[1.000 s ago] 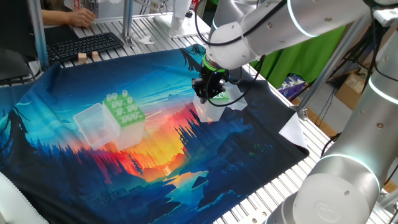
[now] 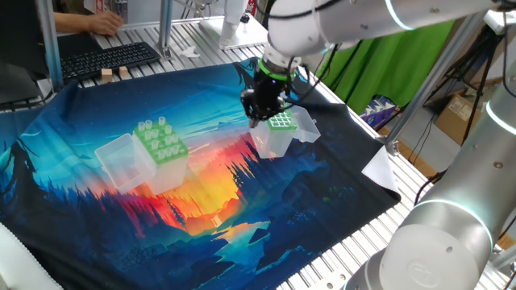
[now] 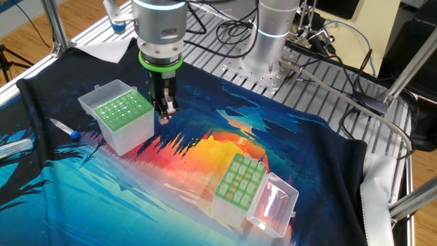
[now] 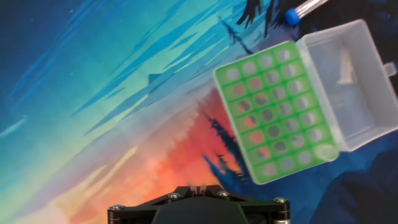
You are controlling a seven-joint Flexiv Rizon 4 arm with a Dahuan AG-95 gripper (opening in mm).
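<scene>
My gripper shows at the bottom of the wrist view, its fingertips together and nothing visible between them. In exterior view 2 it points down beside a translucent box with a green grid top, apart from the box as far as I can tell. Most holes of that grid look empty; a pale round piece shows at one corner. A second translucent box holds a green rack with several clear tubes standing in it. Both boxes have their lids open.
A blue-capped pen lies near the first box, with another pale marker farther left. The patterned cloth is bare between and in front of the boxes. A person's hand rests by the keyboard at the back.
My gripper has shifted from above the green-topped box to its left side in exterior view 1, uncovering more of the grid. Both boxes have stayed put.
</scene>
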